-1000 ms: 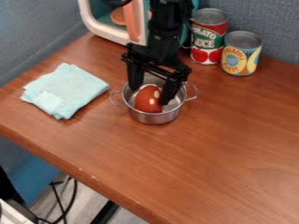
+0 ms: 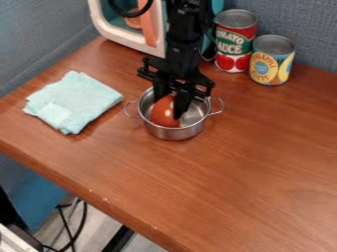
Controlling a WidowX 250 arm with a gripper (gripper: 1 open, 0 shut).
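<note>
My black gripper [image 2: 179, 94] reaches down into a small steel pot [image 2: 187, 127] with two wire handles. A red, tomato-like object [image 2: 165, 113] sits inside the pot, right below and against the fingers. Whether the fingers are closed on it cannot be told, as they partly hide it.
A folded light-blue cloth [image 2: 70, 101] lies to the left. Two cans, a red-green one [image 2: 235, 41] and a yellow one [image 2: 271, 61], stand behind at the right. A toy kitchen [image 2: 122, 20] is at the back. The table's front and right are clear.
The gripper has shifted slightly and sits a little differently over the red object, whose visible part has changed slightly. The pot stays in about the same place.
</note>
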